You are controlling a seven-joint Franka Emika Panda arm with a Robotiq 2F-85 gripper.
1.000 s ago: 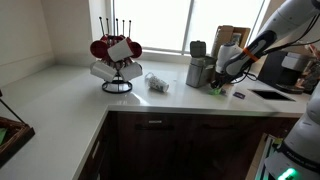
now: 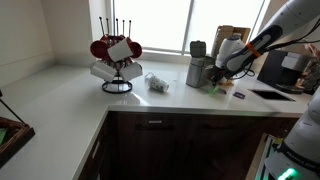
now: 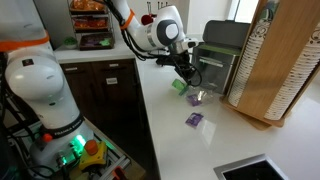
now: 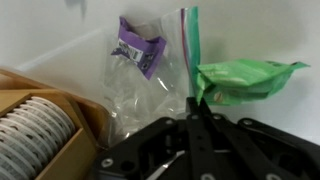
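A crumpled green packet (image 4: 245, 80) is pinched at one edge by the gripper, which is shut on it. It spreads out to the right of the fingertips in the wrist view and overlaps the edge of a clear zip bag. In exterior view 2 the green packet (image 3: 180, 86) hangs just below the gripper (image 3: 187, 79), close above the counter. The clear zip bag (image 4: 150, 90) lies under and beside it, with a purple packet (image 4: 140, 48) inside or on top; which of these I cannot tell.
A grey bin (image 3: 217, 68) with its lid up stands behind the gripper. A slatted wooden holder (image 3: 263, 70) is to its right. Another purple packet (image 3: 194, 119) lies nearer on the white counter (image 3: 215, 150), which is otherwise clear there. A mug rack (image 2: 117, 85) stands far off.
The arm has risen a little above the counter near the grey bin. The bin, mug rack and other counter items have stayed put.
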